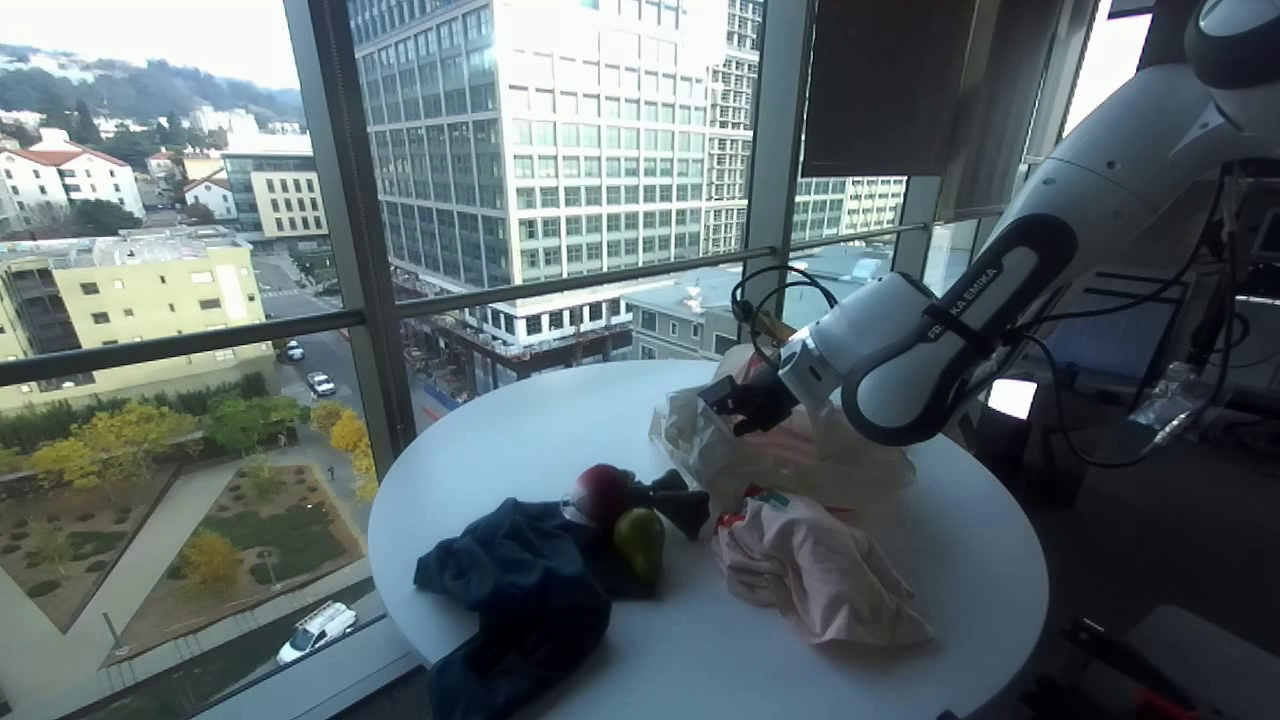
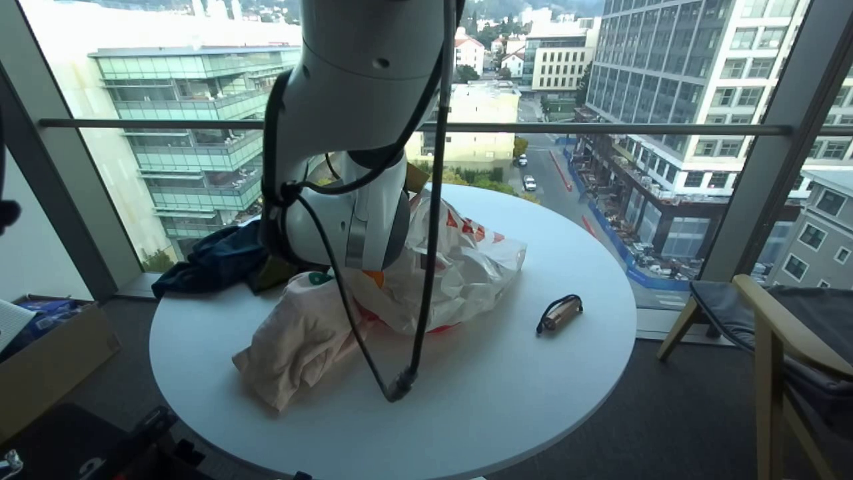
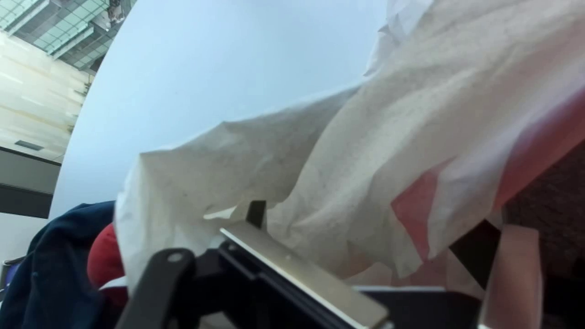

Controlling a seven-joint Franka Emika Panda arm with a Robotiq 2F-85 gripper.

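Observation:
A crumpled white plastic bag with red print (image 1: pixel 828 462) lies on the round white table (image 1: pixel 540 414). My gripper (image 1: pixel 734 408) is over the bag's near-left part. In the wrist view, the open gripper has its fingers spread, with pale bag folds (image 3: pixel 351 181) behind and between them. Whether the fingers touch the bag, I cannot tell. Exterior view 2 shows the bag (image 2: pixel 468 268) partly behind the arm; the gripper is hidden there.
Left of the bag are a dark blue cloth (image 1: pixel 516 558), a red apple-like fruit (image 1: pixel 602 492) and a green pear (image 1: pixel 638 540). A pale pink cloth bag (image 1: pixel 822 570) lies in front. On the right side is a small brown item with a black loop (image 2: pixel 563 313). Bare table surrounds it.

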